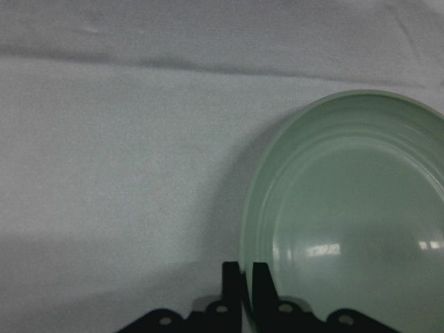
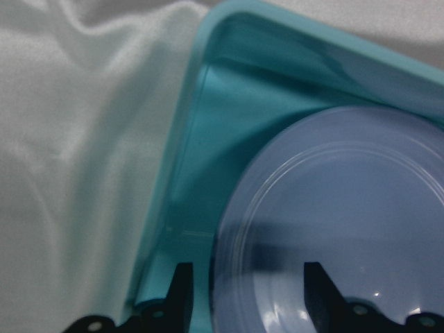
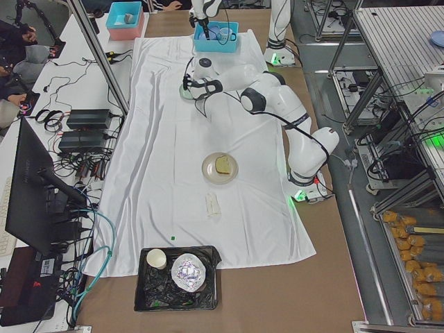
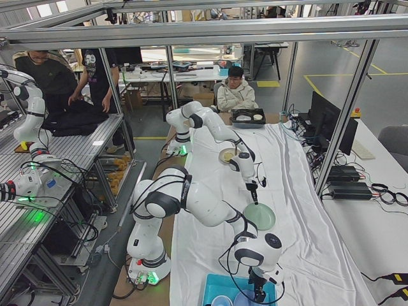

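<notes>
A green plate (image 4: 259, 217) lies on the white cloth. My left gripper is at the plate's rim (image 1: 277, 139), its fingers nearly together with the rim by them; whether it grips the rim I cannot tell. My right gripper stands open low in a blue bin (image 4: 215, 284), one finger over a blue plate (image 2: 333, 208) and the other just outside that plate's edge.
A beige plate with a yellow item (image 3: 223, 165) lies mid-cloth, beside a pale flat item (image 3: 213, 205). A black tray (image 3: 149, 291) with a cup and foil-covered dish stands at the far end from the bin. The cloth between is largely clear.
</notes>
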